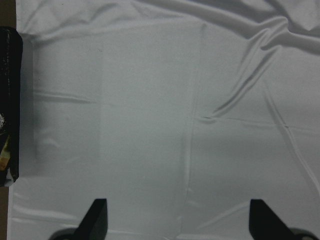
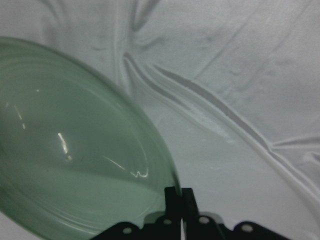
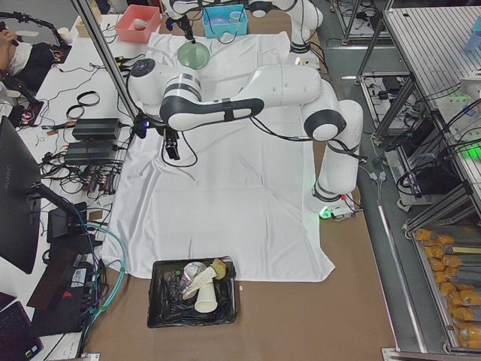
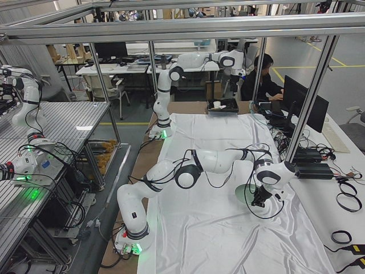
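Observation:
A green oval plate [image 3: 193, 54] [image 4: 245, 193] is held up above the white cloth by my right gripper at the far end in the left camera view. In the right wrist view my right gripper is shut on the rim of the green plate [image 2: 70, 135]. My left gripper hangs open over bare cloth at the other end, its fingertips wide apart with nothing between them.
A black lined tray [image 3: 161, 301] holds a white cup [image 3: 207, 297], crumpled wrapping and other waste beyond the cloth's near edge. A red bin [image 3: 137, 26] and a blue bin [image 3: 224, 21] stand at the far end. The middle cloth is clear.

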